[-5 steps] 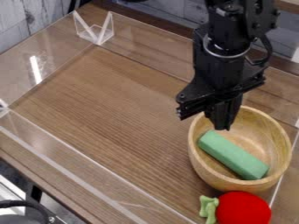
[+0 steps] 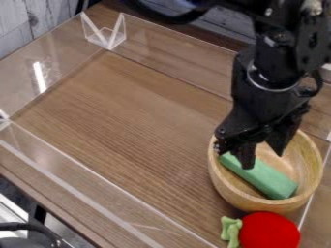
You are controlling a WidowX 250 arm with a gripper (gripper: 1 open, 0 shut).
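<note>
My black gripper hangs open over a wooden bowl at the right, its fingertips low at the bowl's opening. A green block lies in the bowl, partly behind the near fingertip. A red object with a green top, like a toy tomato or strawberry, sits just in front of the bowl at the bottom edge.
The wooden table is clear across the middle and left. A clear plastic piece stands at the back left. Black cables or parts show at the bottom left corner.
The gripper has come down lower into the bowl's opening, nearer the green block, which now shows less. The bowl and red object look unmoved.
</note>
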